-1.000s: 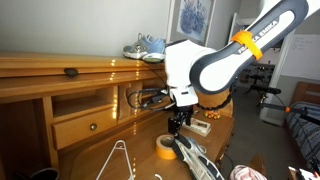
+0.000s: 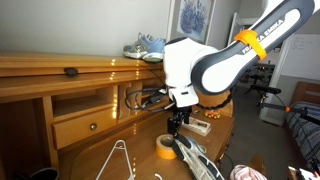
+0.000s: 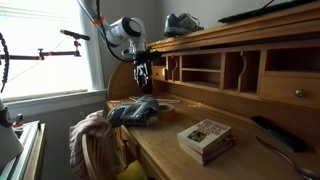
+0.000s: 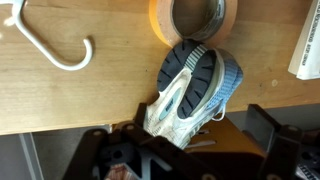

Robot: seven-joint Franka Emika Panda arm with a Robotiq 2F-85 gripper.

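Note:
My gripper stands open above the desk's front edge, with its dark fingers spread wide at the bottom of the wrist view. Between and beyond them lies a grey-white shoe point(image 4: 190, 95) with a black sole patch and a blue-grey side; its lower part runs out of sight between the fingers. No contact between fingers and shoe shows. In the first exterior view the gripper point(image 2: 178, 126) hangs over the shoe point(image 2: 197, 158). The second exterior view has the shoe point(image 3: 141, 111) at the desk's near edge.
A roll of orange tape point(image 4: 160, 22) lies close to the shoe. A white hanger point(image 4: 45, 45) rests to its left. A book point(image 3: 205, 134) sits farther along the desk. Another shoe stands on the upper shelf. A chair with cloth point(image 3: 92, 130) is by the edge.

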